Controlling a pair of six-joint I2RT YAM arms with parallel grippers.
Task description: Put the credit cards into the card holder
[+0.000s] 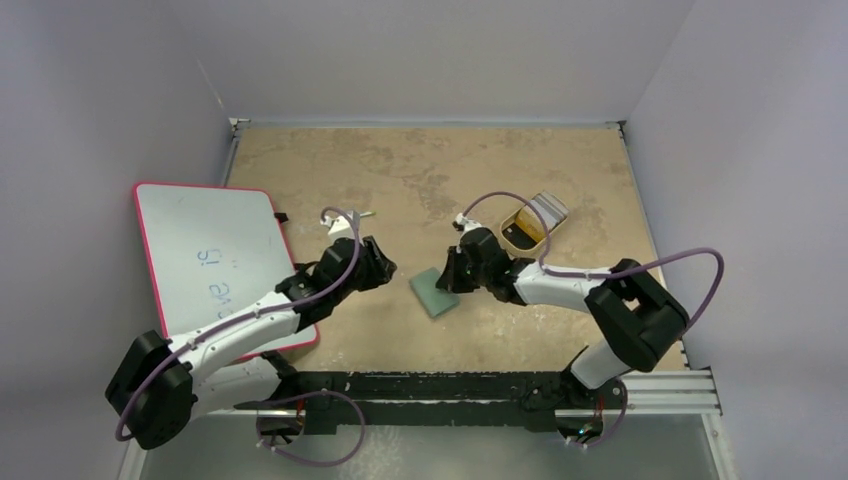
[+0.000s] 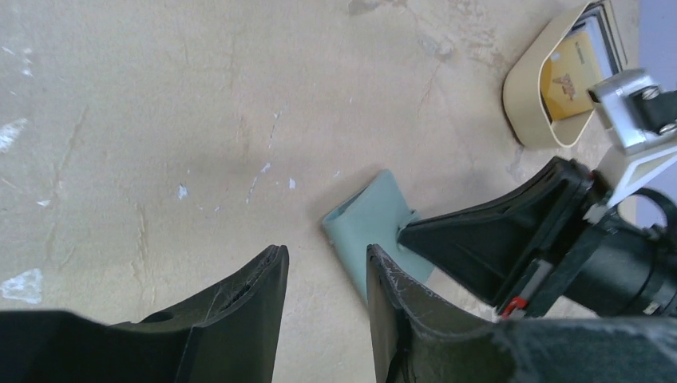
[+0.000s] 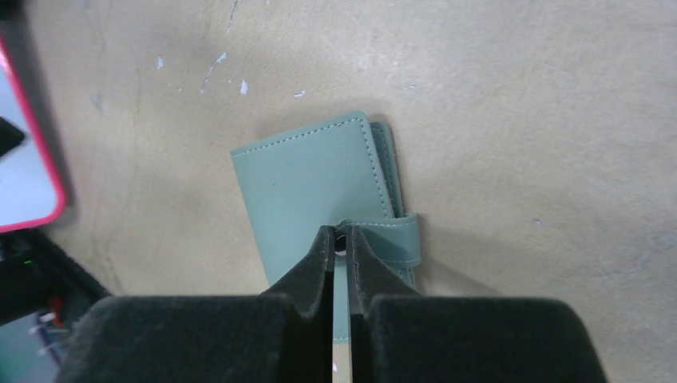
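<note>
The teal card holder (image 1: 433, 296) lies on the table between my arms, its strap (image 3: 393, 239) folding round from one side onto its face. My right gripper is shut, with its fingertips together at the strap's end. A small shiny spot shows between the tips; whether the strap's edge is pinched cannot be told. To the left of the holder, my left gripper stands open and empty above the table. A yellow card (image 2: 570, 78) and several other cards sit in the cream box (image 2: 520, 102) at the right.
A whiteboard with a pink rim (image 1: 207, 262) leans on the left, under the left arm. Behind the left gripper lie a small light-coloured item and a thin greenish stick (image 1: 367, 213). The back of the table is clear.
</note>
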